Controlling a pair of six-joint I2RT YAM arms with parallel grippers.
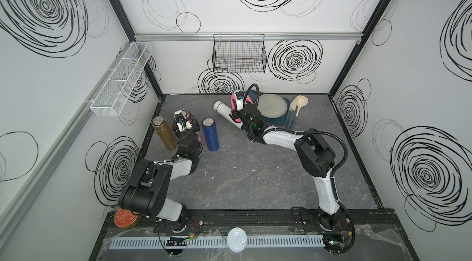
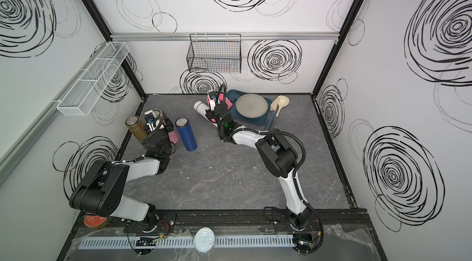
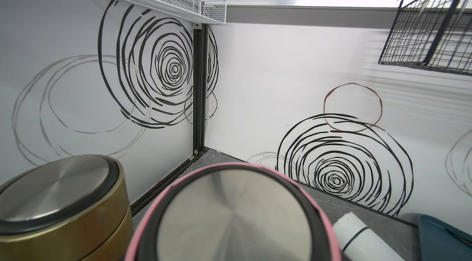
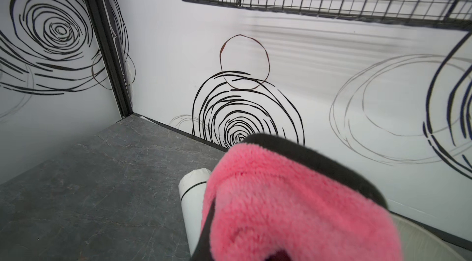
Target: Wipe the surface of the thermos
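A pink thermos point(image 3: 233, 211) with a steel lid stands upright, and my left gripper point(image 1: 184, 122) is shut around it. In the top right view part of its pink side point(image 2: 173, 136) shows beside the arm. My right gripper point(image 1: 238, 108) is up near the back wall, shut on a fluffy pink cloth point(image 4: 295, 202) with a dark backing. The cloth bunches over the fingers and hides most of them. It is well apart from the pink thermos, to the right of it.
A gold thermos point(image 1: 165, 133) stands close left of the pink one, a blue thermos point(image 1: 210, 134) close right. Left of the cloth lies a white bottle point(image 4: 193, 197). A plate point(image 1: 272, 105) on a blue tray and utensils point(image 1: 297, 105) sit at back right. Front middle is clear.
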